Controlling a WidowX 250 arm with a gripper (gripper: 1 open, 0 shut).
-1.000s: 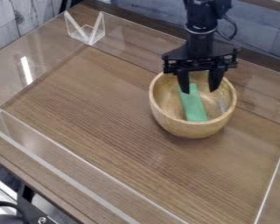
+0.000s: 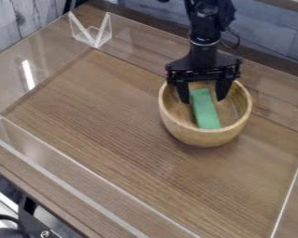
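Note:
A wooden bowl (image 2: 179, 122) sits on the right part of the wooden table, holding a green object (image 2: 205, 113), long and flat. My black gripper (image 2: 204, 74) is over the back of the bowl, coming down from the top, open, its fingers spread to either side. Its tips partly cover the far rim and the bowl's interior there; whether they touch anything is unclear.
The table (image 2: 89, 139) is clear to the left and in front. A clear V-shaped plastic piece (image 2: 92, 30) stands at the back left. A dark object lies off the table at the bottom-left corner.
My gripper has shifted slightly left over the bowl. The bowl stays in about the same place, with the green object inside it.

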